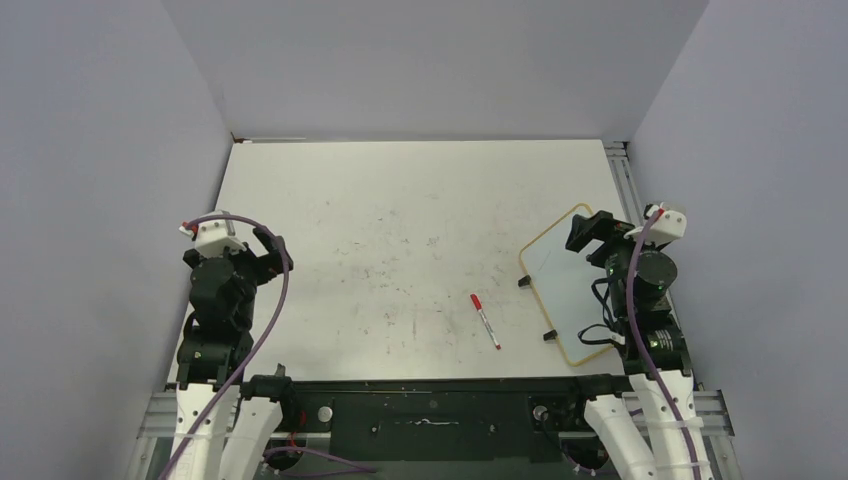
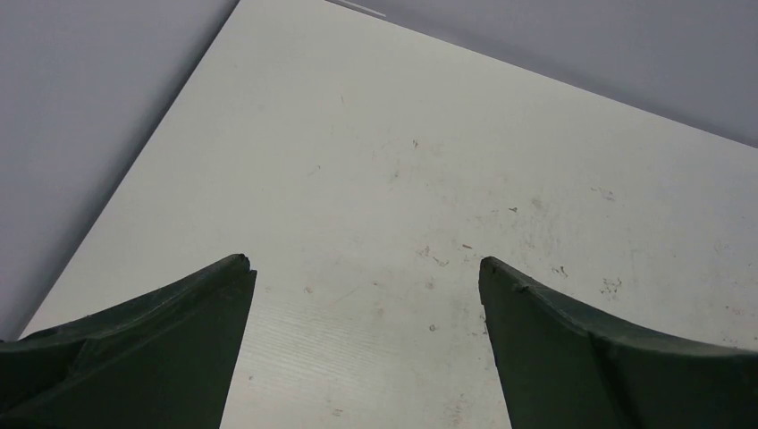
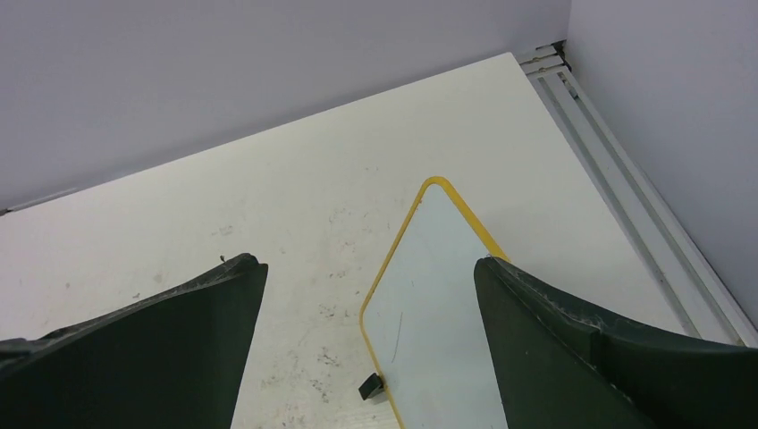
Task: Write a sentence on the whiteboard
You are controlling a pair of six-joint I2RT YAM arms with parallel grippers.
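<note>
A small whiteboard [image 1: 560, 300] with a yellow rim lies on the right of the table, partly under my right arm; it also shows below the fingers in the right wrist view [image 3: 429, 295]. A marker [image 1: 485, 320] with a red cap lies on the table left of the board. My left gripper [image 1: 268, 250] is raised over the table's left side, open and empty. My right gripper [image 1: 598, 240] hangs over the board, open, with nothing between its fingers.
Two small black clips [image 1: 524, 281] sit on the board's left edge. The white table [image 1: 390, 240] is clear in the middle and at the back. Grey walls enclose it at the back and both sides.
</note>
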